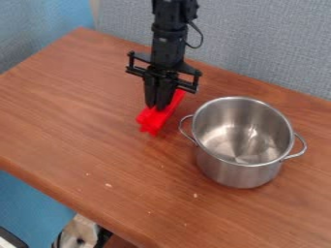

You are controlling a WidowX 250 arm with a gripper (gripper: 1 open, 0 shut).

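Observation:
A red object (151, 122), long and plastic-looking, lies on the wooden table just left of a steel pot. My black gripper (161, 101) reaches straight down onto the far part of it, its fingers around or just over it; I cannot tell whether they are shut on it. The steel pot (242, 168) stands upright with a loop handle on each side, and its inside looks empty.
The wooden table (72, 116) is clear to the left and in front. Grey textured panels stand behind it. Blue surface and some cables show past the near-left edge.

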